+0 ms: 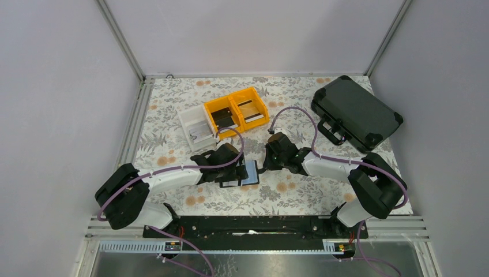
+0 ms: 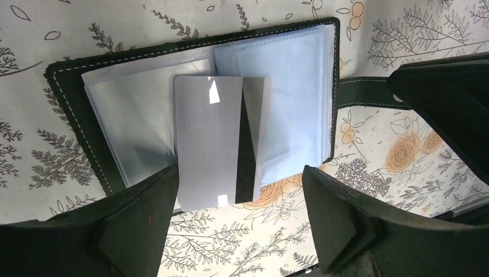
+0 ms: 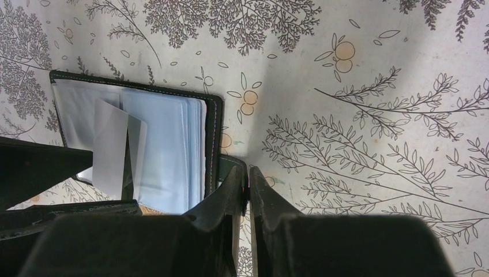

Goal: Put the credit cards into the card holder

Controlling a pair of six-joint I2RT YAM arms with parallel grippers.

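Observation:
The card holder lies spread open on the table, dark green with clear and bluish sleeves. A grey card with a black stripe rests across its middle; whether any of it is inside a sleeve I cannot tell. My left gripper is open over the holder's near side, its left fingertip against or close to the card's left edge, its right one clear of it. At the holder's right side, my right gripper is shut on the holder's strap. From above, the left gripper covers part of the holder.
Behind the left arm stand a white tray and a yellow two-part tray with flat items inside. A dark case occupies the back right. Patterned table is free behind the right gripper and in front of it.

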